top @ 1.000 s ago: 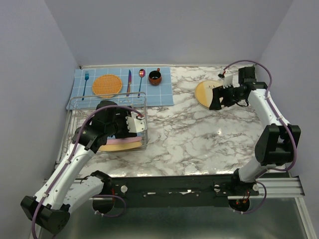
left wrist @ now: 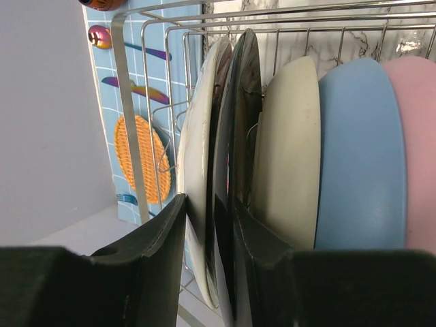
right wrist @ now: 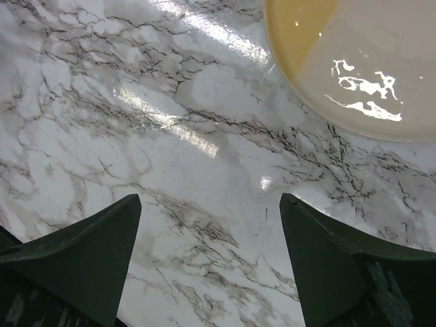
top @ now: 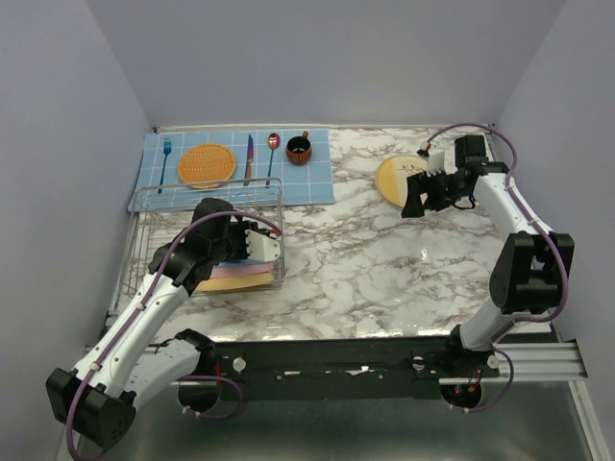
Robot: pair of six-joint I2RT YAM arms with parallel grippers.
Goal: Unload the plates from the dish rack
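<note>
In the dish rack [top: 276,200] plates stand on edge. The left wrist view shows a white plate [left wrist: 197,143], a dark grey plate [left wrist: 223,146], a cream plate [left wrist: 289,150], a blue plate [left wrist: 361,157] and a pink plate [left wrist: 422,136]. My left gripper is down in the rack, its fingers part open on either side of the white and dark plates' edges; whether they press on them is unclear. Over the counter my right gripper is open and empty. Near it lies a yellow plate [right wrist: 289,34].
Behind the rack, a blue mat [top: 312,180] holds a woven trivet [top: 207,164], cutlery and a brown mug [top: 299,149]. The marble counter [top: 346,269] is clear between the arms. The rack's wire rim [left wrist: 133,116] runs close to my left gripper.
My left gripper has shifted slightly toward the back of the rack, showing more of the blue and pink plates. The right arm has drifted a little left and forward. The plate on the counter stays put.
</note>
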